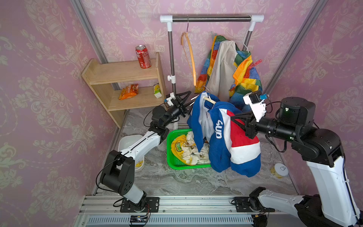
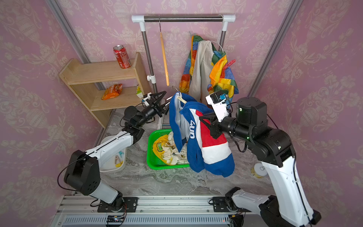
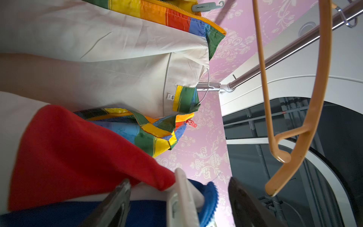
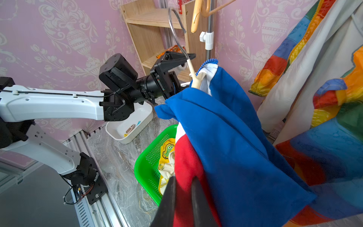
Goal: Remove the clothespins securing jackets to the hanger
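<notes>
The blue, white and red jacket (image 1: pixel 218 151) hangs on a cream hanger (image 1: pixel 209 100) above the green basket. My right gripper is shut on the jacket's red part. A white clothespin (image 3: pixel 182 200) sits at the jacket's collar edge. My left gripper stands open, its blurred fingers apart on either side of that clothespin; contact with it cannot be made out. Behind hangs a multicolored jacket (image 1: pixel 223 68), with a red clothespin (image 1: pixel 255 63) on its right side and a grey clothespin (image 3: pixel 207 6) near its zip edge.
An empty orange hanger (image 1: pixel 191 56) hangs from the rack bar (image 1: pixel 211 18). Below stands the green basket (image 1: pixel 174 163) with clothes. A white bin (image 2: pixel 109 169) with several small items lies left. The wooden shelf (image 1: pixel 121 72) is behind the left arm.
</notes>
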